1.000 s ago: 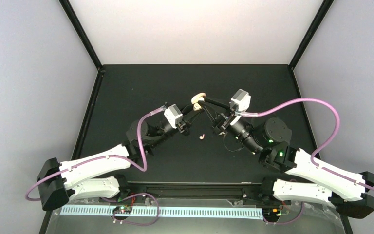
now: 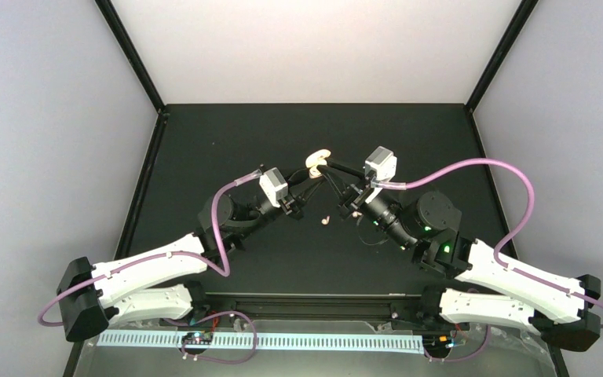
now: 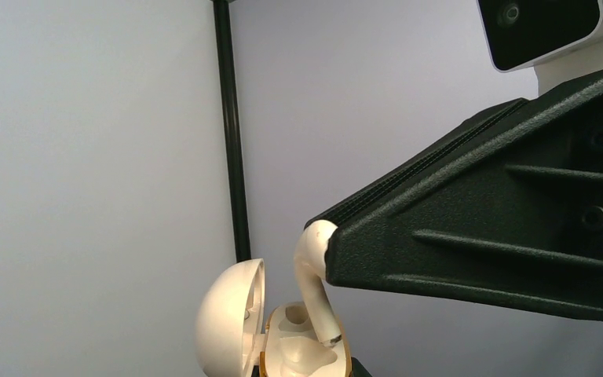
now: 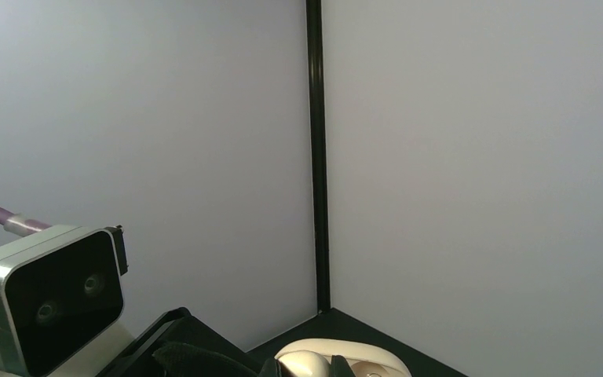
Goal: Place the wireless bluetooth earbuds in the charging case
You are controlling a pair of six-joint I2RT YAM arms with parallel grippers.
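Observation:
The open white charging case is held up in mid-air where both grippers meet. In the left wrist view its lid stands to the left, and my left gripper is shut on the case. A white earbud, pinched in my right gripper, hangs stem down over the case's wells, its tip at the case's top; whether it is inside a well I cannot tell. In the right wrist view the case lid shows low, largely hidden. A small white earbud lies on the mat below.
The black mat is mostly clear around the arms. Another small pale piece lies by the right wrist, with a thin cable nearby. Pale walls bound the area.
Over the last second both arms and the held case have shifted slightly left.

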